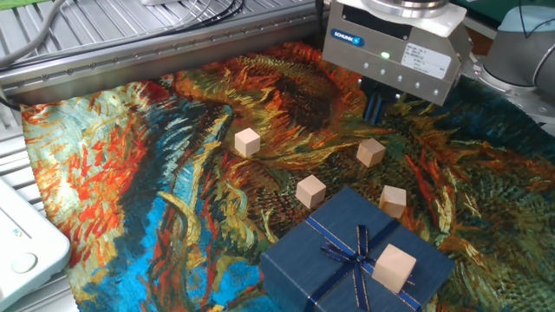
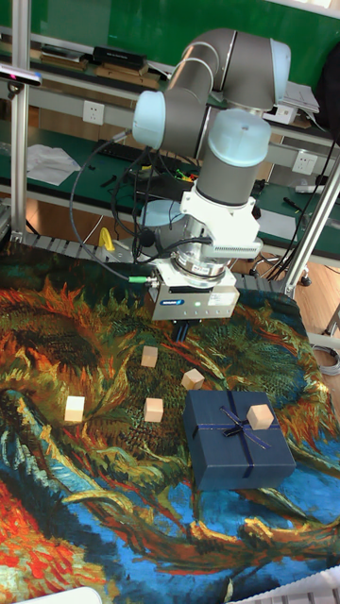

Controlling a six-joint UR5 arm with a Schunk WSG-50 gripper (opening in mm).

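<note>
My gripper (image 1: 375, 116) hangs above the cloth at the upper right of exterior view 2. Its dark fingers are close together and look shut, with nothing visible between them. Below the fingertips, apart from them, lies a wooden cube (image 1: 371, 152). Two more cubes, one (image 1: 310, 191) left of the box and one (image 1: 393, 201) at its back edge, rest on the cloth. Farther left sits another pale cube (image 1: 247, 142). A dark blue gift box (image 1: 299, 260) with a ribbon bow carries one cube (image 1: 395, 268) on its lid.
A painted cloth (image 1: 113, 173) covers the table. Its left side is clear of blocks. A metal rail (image 1: 156, 61) runs along one edge, and a white device (image 1: 26, 247) stands at the left.
</note>
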